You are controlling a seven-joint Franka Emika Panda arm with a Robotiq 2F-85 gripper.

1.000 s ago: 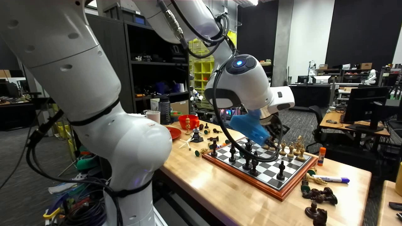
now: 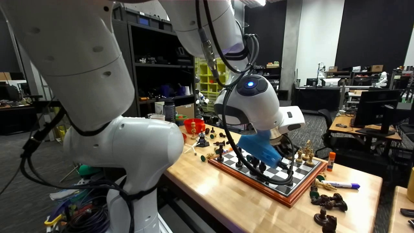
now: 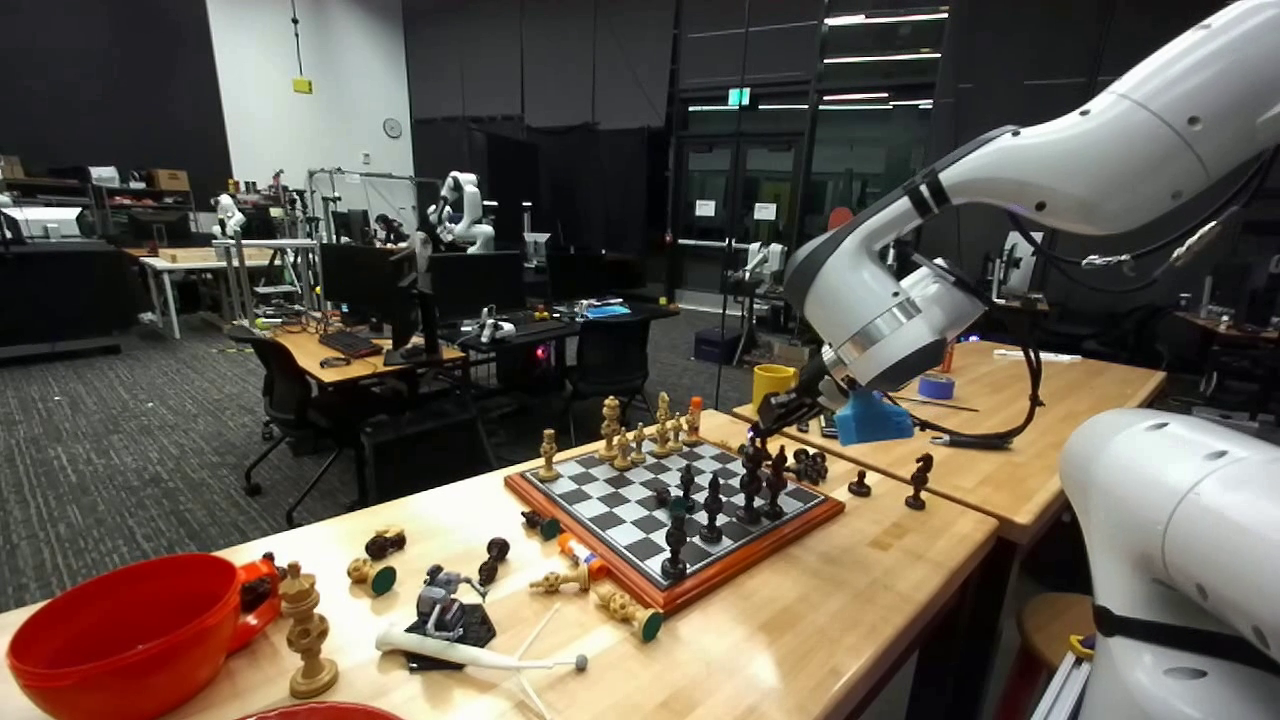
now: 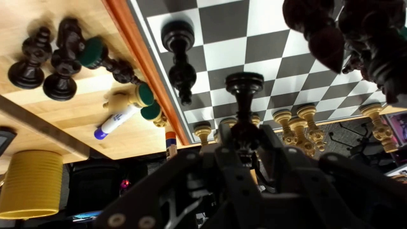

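Note:
My gripper is shut on a dark chess piece [image 4: 244,93], gripping it by its upper part, with the round base pointing away from the fingers. In the wrist view it is over the chessboard [image 4: 225,53]; whether its base touches a square I cannot tell. Another dark piece [image 4: 182,74] stands on the board near its wooden edge, apart from the held one. From the second exterior view, my gripper [image 3: 768,422] is low over the board's far right part, behind dark standing pieces [image 3: 713,510]. The cable and blue-wrapped wrist partly hide the area in the first exterior view.
Light pieces [image 3: 612,420] stand along the board's far side. Beside the board lie fallen dark pieces [image 2: 330,202], a marker [image 2: 341,184] and an upright glue stick [image 2: 331,161]. A red bowl [image 3: 126,624] sits at the table's other end. Bare wood shows in front of the board.
The wrist has come down and slightly right in the first exterior view, nearer the board. The arm's cable now hangs lower, across the board's dark pieces.

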